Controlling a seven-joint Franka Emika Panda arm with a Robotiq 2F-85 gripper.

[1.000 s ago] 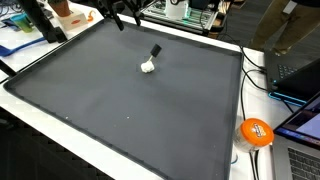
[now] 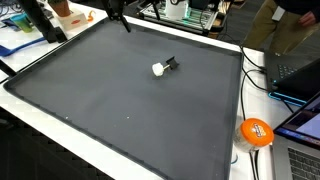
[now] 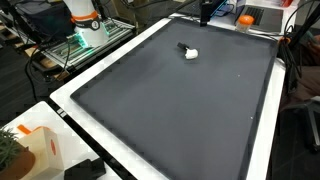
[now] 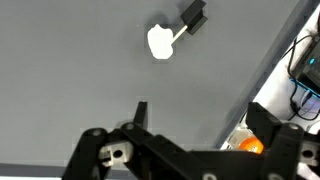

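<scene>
A small object with a rounded white end [image 2: 158,69] and a black end [image 2: 170,63] lies on the grey board [image 2: 110,100]. From the wrist, its white part [image 4: 160,41] and black block [image 4: 193,14] appear joined by a thin pale stick. My gripper stands open, its fingers [image 4: 141,115] wide apart and the gap between them empty. The object shows ahead of the fingers, not between them. At the board's far edge, the gripper [image 2: 116,20] is apart from the object.
An orange-topped container [image 2: 254,133] stands beyond the board's right edge, near a laptop [image 2: 291,82] and loose cables. Cups and other clutter fill the far left corner. Most of the board is bare.
The white-and-black object has shifted slightly right and turned since a second ago; its black end now points more to the right. The object has shifted and turned a little over the last second.
</scene>
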